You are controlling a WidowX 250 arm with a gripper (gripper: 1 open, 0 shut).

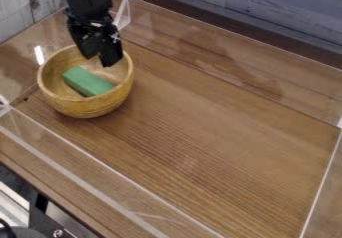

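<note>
A yellow bowl [106, 106] sits on the wooden surface at the left, with a green block [86, 82] lying inside it. My black gripper [102, 58] reaches down from the top left to just above the back of the bowl, beyond the green block and apart from it. It is open; I see nothing held in it.
The wide wooden surface [221, 142] to the right and front of the bowl is clear. A dark wall [267, 12] runs along the back, and pale edges border the surface at left and right.
</note>
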